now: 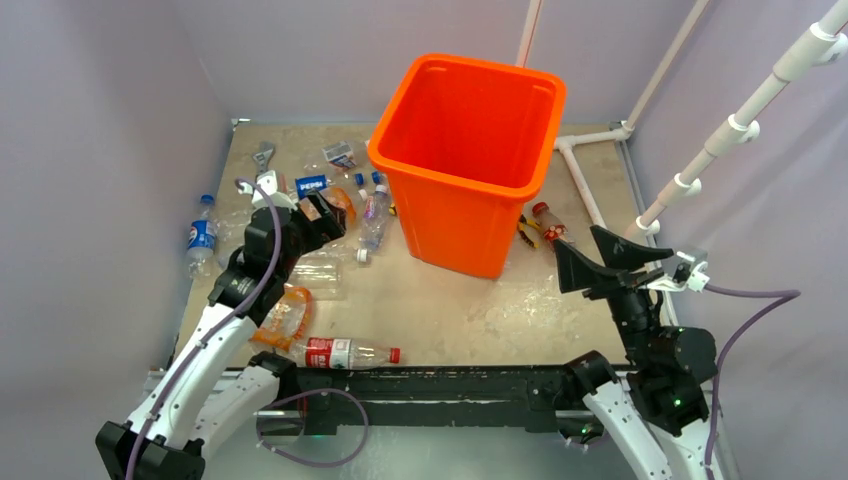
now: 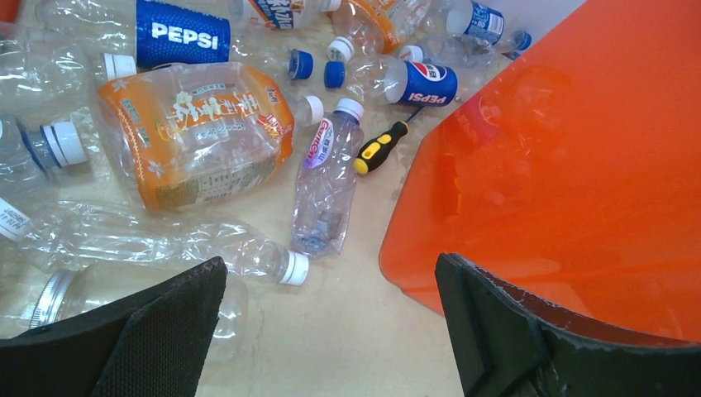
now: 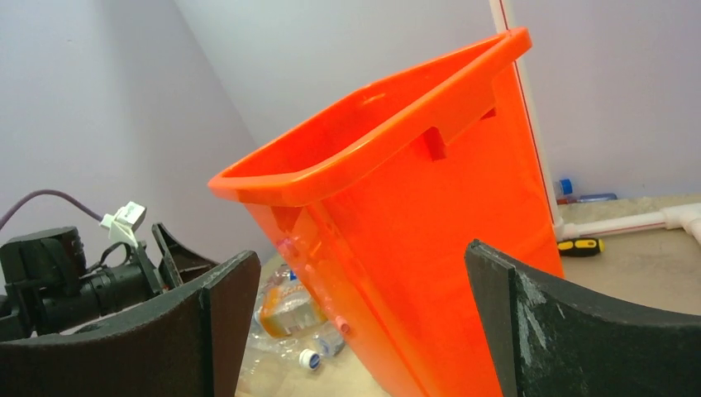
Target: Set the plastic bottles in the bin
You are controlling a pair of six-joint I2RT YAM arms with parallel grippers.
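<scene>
The orange bin [image 1: 445, 215] stands at the back middle of the table, and the visible part of its inside is empty. Plastic bottles crowd the left side, among them a clear bottle with a purple-and-white label [image 2: 324, 178], a large orange-labelled bottle [image 2: 207, 124] and a Pepsi bottle [image 2: 178, 33]. A red-capped bottle [image 1: 345, 353] lies at the front edge, and another red-capped one [image 1: 550, 222] lies right of the bin. My left gripper [image 1: 335, 218] is open above the left pile, nothing between its fingers. Out to the right, my right gripper [image 1: 592, 265] is open and empty.
A yellow-and-black screwdriver [image 2: 382, 147] lies among the bottles beside the bin. Another yellow-and-black tool [image 1: 528, 232] is near the red-capped bottle on the right. White pipes [image 1: 585, 185] run along the right side. The front middle of the table is clear.
</scene>
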